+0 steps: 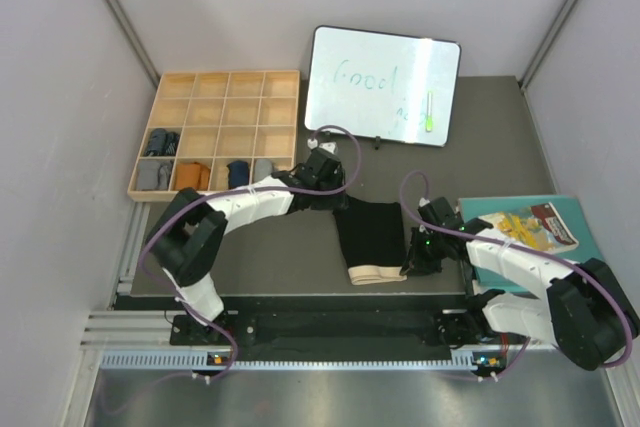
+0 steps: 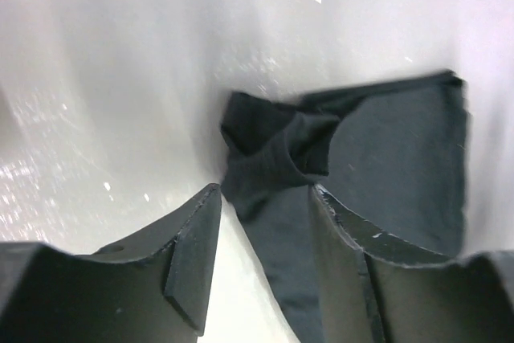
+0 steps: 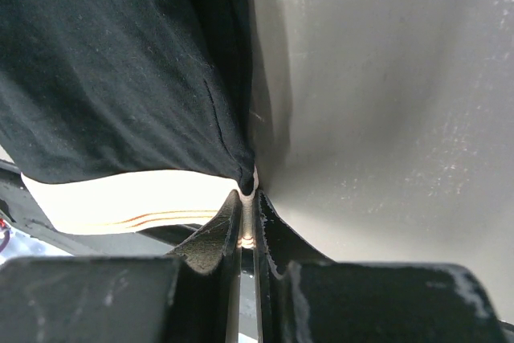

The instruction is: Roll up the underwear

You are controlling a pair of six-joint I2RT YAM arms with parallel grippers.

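Note:
Black underwear (image 1: 372, 235) lies spread on the grey table, its pale waistband (image 1: 375, 274) towards the front edge. At the far left corner, my left gripper stands part open over the cloth. A raised fold of black fabric (image 2: 277, 154) shows by its fingertips; the right-hand finger (image 2: 341, 234) overlaps it, and contact is unclear. My right gripper is shut on the right end of the waistband (image 3: 136, 198), pinching the edge where black meets pale.
A wooden compartment box (image 1: 228, 107) with several rolled cloths stands at the back left. Behind the cloth leans a whiteboard (image 1: 380, 84). A teal board (image 1: 585, 242) with a colourful packet (image 1: 535, 227) sits on the right. Left of the cloth, the table is bare.

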